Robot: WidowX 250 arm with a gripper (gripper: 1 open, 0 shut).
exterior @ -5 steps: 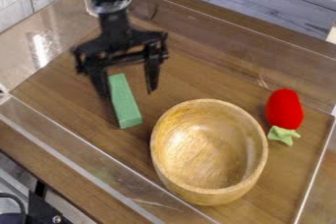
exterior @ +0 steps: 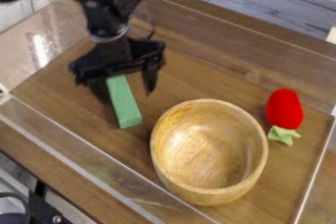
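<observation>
My black gripper [exterior: 116, 71] hangs over the upper end of a green block [exterior: 125, 105], its fingers spread open and somewhat blurred. The block lies on the wooden surface left of a wooden bowl [exterior: 207, 174]. Whether the fingertips touch the block is unclear.
A red object [exterior: 285, 108] with a pale green top lies right of the bowl. Raised clear edges border the wooden surface at left and front. The back middle of the wooden surface [exterior: 197, 56] is clear.
Since about a second ago my gripper has come slightly lower. The block and bowl look unmoved.
</observation>
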